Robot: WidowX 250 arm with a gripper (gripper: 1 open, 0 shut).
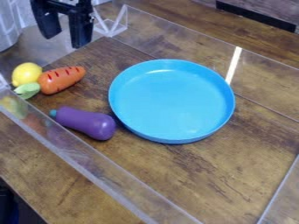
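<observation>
My black gripper [66, 26] is at the upper left, open, with nothing between its fingers, above a toy carrot [63, 80] that lies on the wooden surface. A yellow lemon [27, 73] sits just left of the carrot, partly behind it. A purple eggplant [83, 122] lies lower down, left of a large blue plate [172, 99].
Clear plastic walls [87, 178] run along the lower left and behind the gripper. The wooden surface [211, 175] is bare to the right of and below the plate.
</observation>
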